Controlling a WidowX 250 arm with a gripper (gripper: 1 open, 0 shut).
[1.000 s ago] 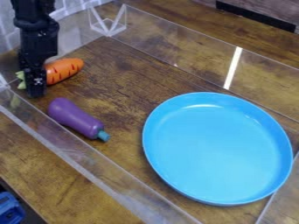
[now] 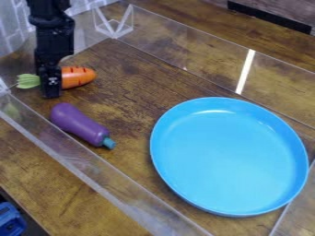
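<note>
My black gripper [image 2: 50,85] reaches down at the upper left, over the leafy end of an orange toy carrot [image 2: 74,76] lying on the wooden floor of the tray. I cannot tell whether its fingers are open or closed on the carrot. A purple eggplant [image 2: 77,123] lies below, apart from the gripper. A large blue plate [image 2: 229,155] fills the right side.
Clear tray walls run along the left and upper edges. The middle of the wooden surface [image 2: 147,88] is bare. A blue object [image 2: 7,221] sits at the lower-left corner outside the wall.
My gripper has moved a little to the right, and the carrot has shifted with it, now lying slightly lower and more level.
</note>
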